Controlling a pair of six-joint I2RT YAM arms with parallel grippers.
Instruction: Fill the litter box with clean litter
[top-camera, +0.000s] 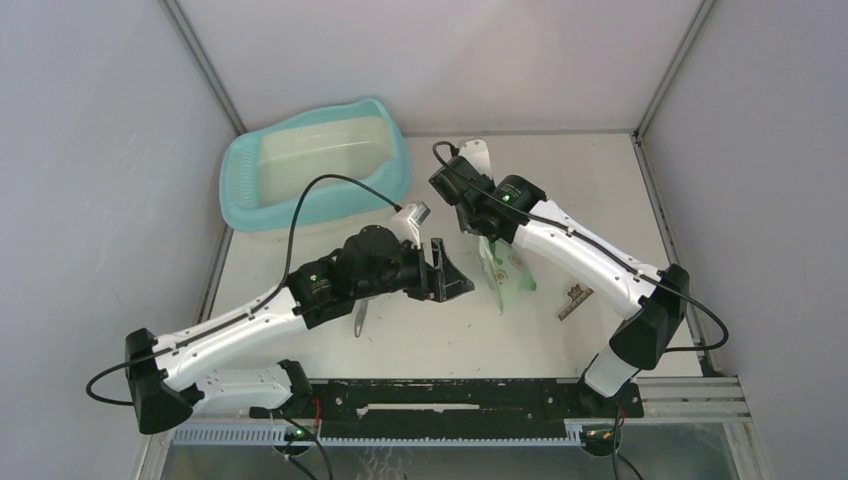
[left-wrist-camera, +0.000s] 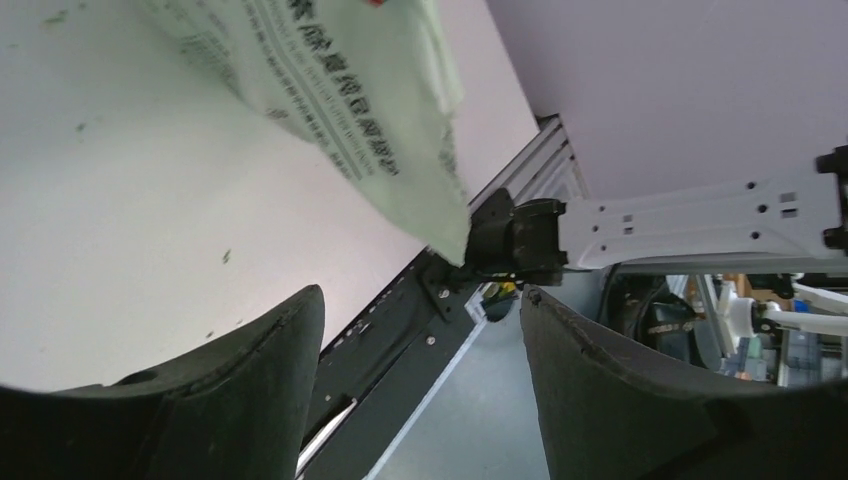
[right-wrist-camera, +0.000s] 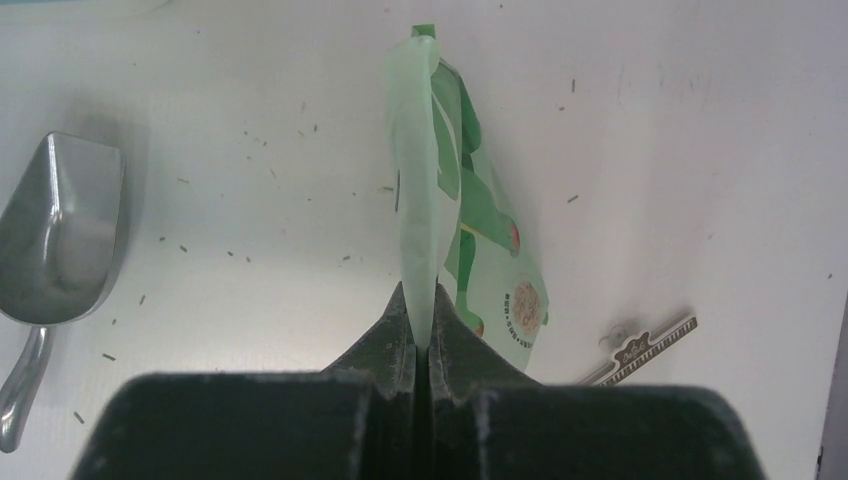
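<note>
A green litter bag (top-camera: 505, 275) hangs from my right gripper, which is shut on its gathered top edge. In the left wrist view the bag (left-wrist-camera: 350, 120) shows printed lettering, above and ahead of my left gripper, which stands open and empty, just left of the bag in the top view. The turquoise litter box (top-camera: 240, 185) stands at the back left, with a pale, empty-looking inside. A metal scoop (right-wrist-camera: 62, 230) lies on the table left of the bag, mostly under the left arm in the top view.
A clip (top-camera: 575, 300) lies right of the bag. Small dark bits are scattered on the table (top-camera: 620, 230). Walls enclose the sides and back; the front middle of the table is fairly clear.
</note>
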